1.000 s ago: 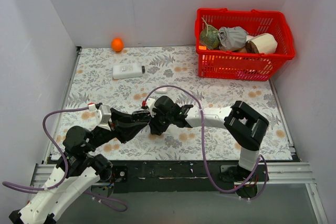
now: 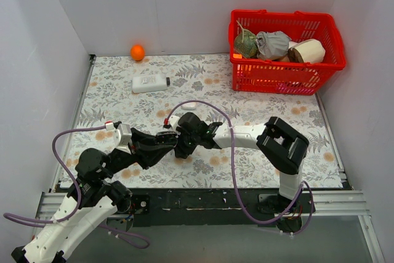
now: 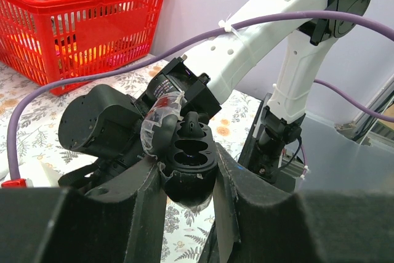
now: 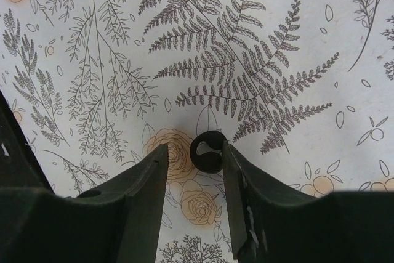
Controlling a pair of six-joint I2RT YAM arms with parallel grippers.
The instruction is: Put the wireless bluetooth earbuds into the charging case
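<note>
The black charging case is held up with its lid raised and its hollows showing; my left gripper is shut on it. From above, that case appears at the tip of the left arm, over the table's front half. A black earbud lies on the patterned cloth in the right wrist view. My right gripper is part open just above it, fingers pointing down. The earbud shows in the gap, close to the right-hand finger; whether they touch, I cannot tell.
A red basket of several items stands at the back right. A white bottle and an orange sit at the back left. Purple cables loop from both arms. The cloth around the earbud is bare.
The right arm has shifted very slightly, its gripper staying in nearly the same spot beside the case. The left arm and the case look still.
</note>
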